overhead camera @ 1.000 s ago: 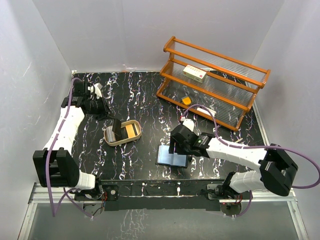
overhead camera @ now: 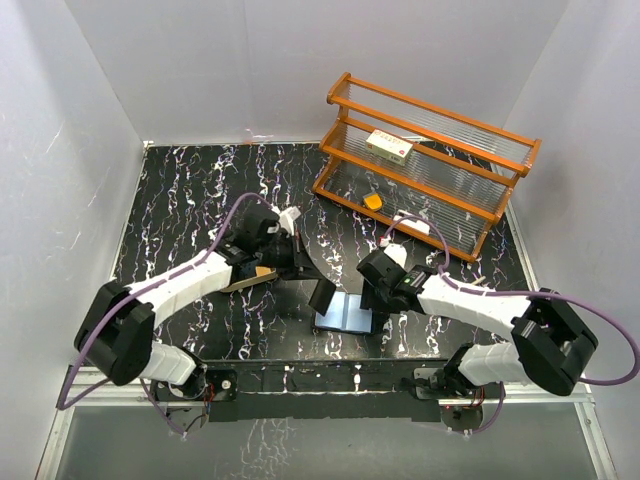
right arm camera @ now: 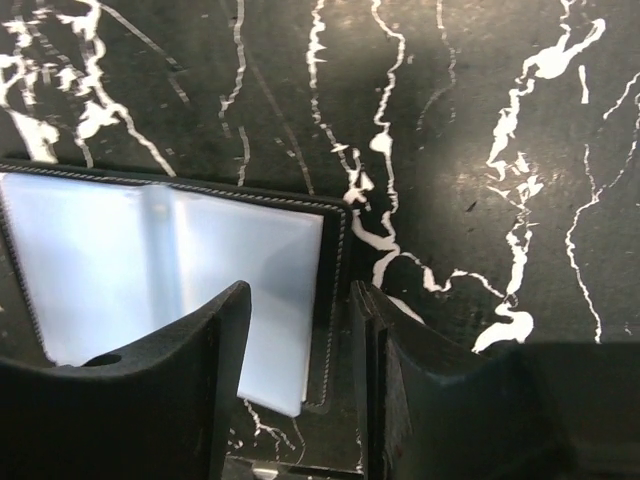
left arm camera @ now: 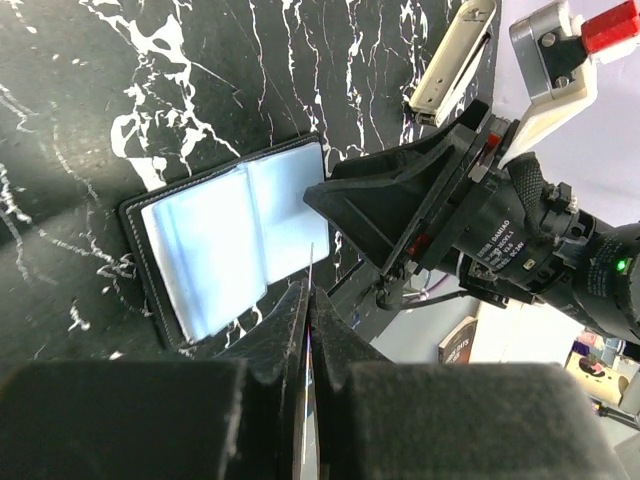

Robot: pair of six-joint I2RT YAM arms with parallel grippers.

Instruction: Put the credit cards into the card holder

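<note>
The card holder (overhead camera: pixel 345 312) lies open near the front edge, clear sleeves up, in all three views. My left gripper is shut above its left half, a thin dark card (overhead camera: pixel 322 294) hanging from it in the top view, seen only edge-on between the fingers in the left wrist view. My right gripper is low at the holder's right edge, its fingers part open with that edge seen between them.
A wooden rack (overhead camera: pixel 420 178) with small boxes stands at the back right. An oval container (overhead camera: pixel 240 284) sits behind my left arm, partly hidden. The back left of the table is clear.
My left gripper has carried the dark card from the oval container rightward to above the card holder. My right gripper has shifted slightly right toward the holder's edge.
</note>
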